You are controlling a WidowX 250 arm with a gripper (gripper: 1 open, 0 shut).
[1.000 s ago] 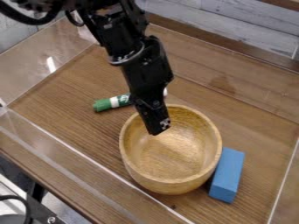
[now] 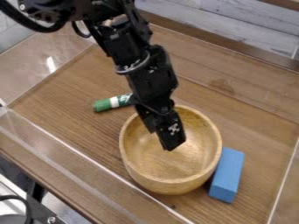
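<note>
My black gripper [image 2: 160,127] hangs over a tan oval bowl [image 2: 176,171], its tip reaching down inside the rim at the upper middle of the bowl. It is open; I see nothing held, and the bowl shows no contents. A green cylindrical object [image 2: 112,102] lies on the wooden table behind the bowl to the left, partly hidden by the arm.
A blue block [image 2: 226,175] lies right of the bowl. The wooden table [image 2: 233,79] is clear at the back right and at the left. A pale wall runs along the back, and black cables show at the lower left.
The gripper has shifted slightly and come lower over the bowl, with its arm's angle changed a little. The bowl, green object and blue block have not moved.
</note>
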